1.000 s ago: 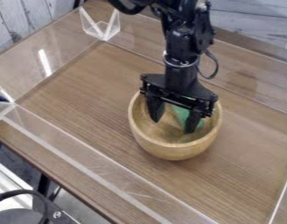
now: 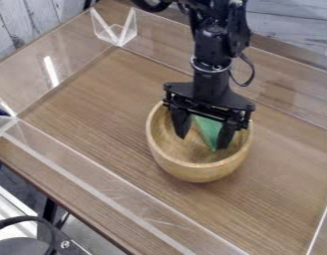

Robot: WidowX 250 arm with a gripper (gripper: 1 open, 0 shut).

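Observation:
A wide tan bowl (image 2: 193, 167) sits on the wooden table in the middle of the camera view. A green object (image 2: 211, 135) lies inside it, partly hidden by the gripper. My black gripper (image 2: 206, 127) reaches down from above into the bowl, with its fingers apart around the green object. Whether they touch it is unclear.
The wooden table (image 2: 100, 110) has free room left and right of the bowl. A white wire-like shape (image 2: 113, 30) is at the back left. Black cables lie at the lower left edge, off the table.
The gripper has shifted slightly, and more of the green object now shows below it, standing more upright.

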